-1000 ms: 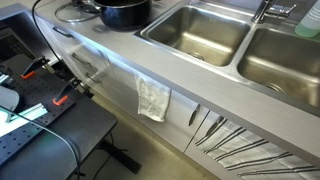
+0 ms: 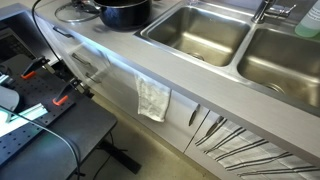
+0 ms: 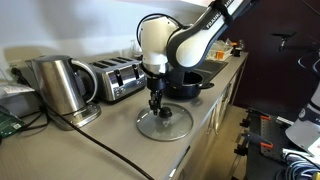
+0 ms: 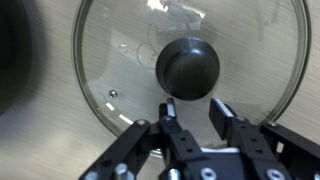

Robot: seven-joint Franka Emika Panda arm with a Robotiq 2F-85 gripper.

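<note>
A round glass lid (image 3: pixel 165 122) with a metal rim lies on the counter, its black knob (image 4: pixel 188 68) upward. In the wrist view, my gripper is over the lid, its two fingers apart. The knob appears just beyond the fingertips and between their lines; clear glass shows in the gap. I cannot tell how high the tips are above it. From the side, the white arm (image 3: pixel 165 50) reaches down to the lid with the dark gripper (image 3: pixel 156 100) close to the knob. In exterior view 1 only part of the lid (image 2: pixel 76 12) shows.
A black pot (image 2: pixel 122 14) stands beside the lid, near the double sink (image 2: pixel 203 36). Behind the lid are a toaster (image 3: pixel 122 80) and a steel kettle (image 3: pixel 65 88). A dark cable (image 3: pixel 95 142) crosses the counter. Bare countertop lies in front of the lid.
</note>
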